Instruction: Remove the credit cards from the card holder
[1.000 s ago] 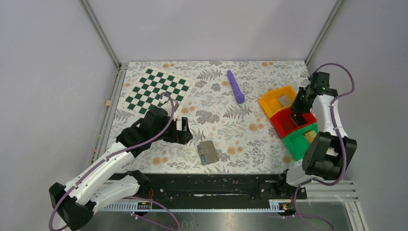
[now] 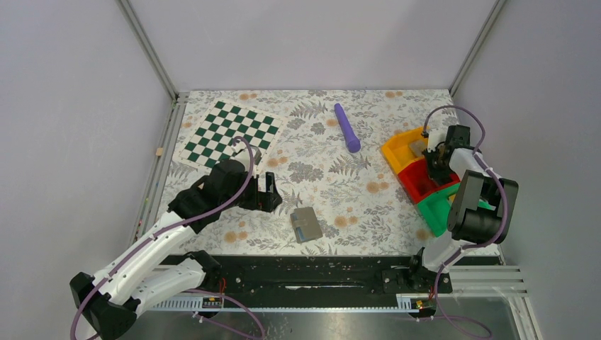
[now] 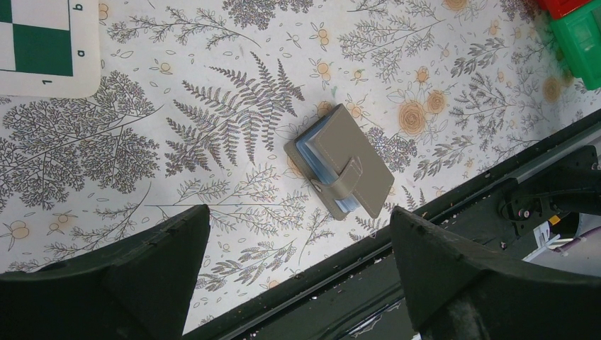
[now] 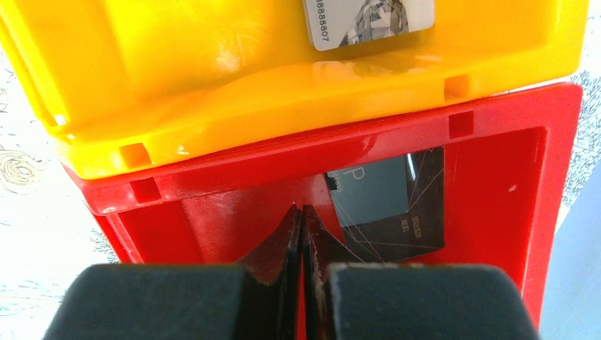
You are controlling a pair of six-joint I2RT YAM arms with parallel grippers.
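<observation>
The taupe card holder point(image 2: 306, 224), with clear sleeves and a strap, lies closed on the table below my left gripper, which is open and empty. My right gripper is over the red tray point(image 4: 489, 198), fingertips together; whether anything is between them cannot be seen. A dark card point(image 4: 383, 198) lies in that tray, and a pale card point(image 4: 368, 20) lies in the yellow tray point(image 4: 177, 64).
A green tray point(image 2: 434, 212) adjoins the red one at the front. A purple cylinder point(image 2: 346, 127) lies at the back middle and a checkerboard mat point(image 2: 220, 131) at the back left. The table's middle is mostly clear.
My right arm has moved left and down over the trays, the gripper now over the red one. My left arm and the card holder look almost unchanged.
</observation>
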